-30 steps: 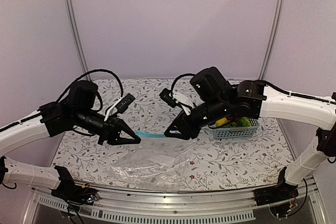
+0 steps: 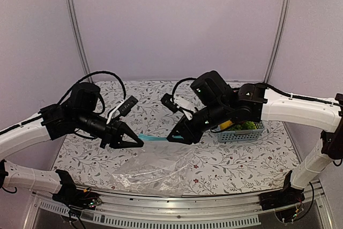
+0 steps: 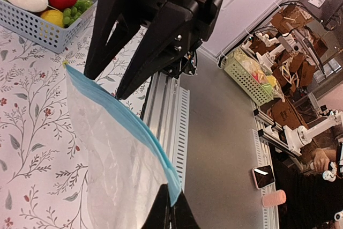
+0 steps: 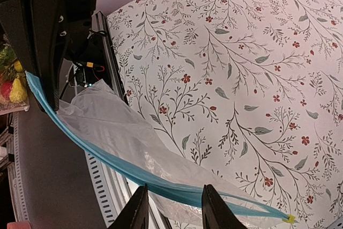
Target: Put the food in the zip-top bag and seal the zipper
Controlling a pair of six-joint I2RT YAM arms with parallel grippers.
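Observation:
A clear zip bag (image 2: 153,167) hangs from its blue zipper strip (image 3: 123,113). My left gripper (image 2: 140,143) is shut on one end of the strip, which rises from its fingertips in the left wrist view. My right gripper (image 2: 174,138) is at the strip further right; in the right wrist view its fingers (image 4: 139,207) are part open around the blue band, near the yellow slider (image 4: 291,218) at the far end. Whether they grip it is unclear.
A grey basket (image 2: 238,135) of food, with an orange, red pepper, white item, lemon and grapes, sits at the back right, partly behind the right arm. The floral table is otherwise clear. The table's metal front edge (image 2: 177,202) lies below the bag.
My right gripper dipped slightly, and now sits a little left and lower at the zipper strip. The bag shifted slightly. The left arm is unchanged.

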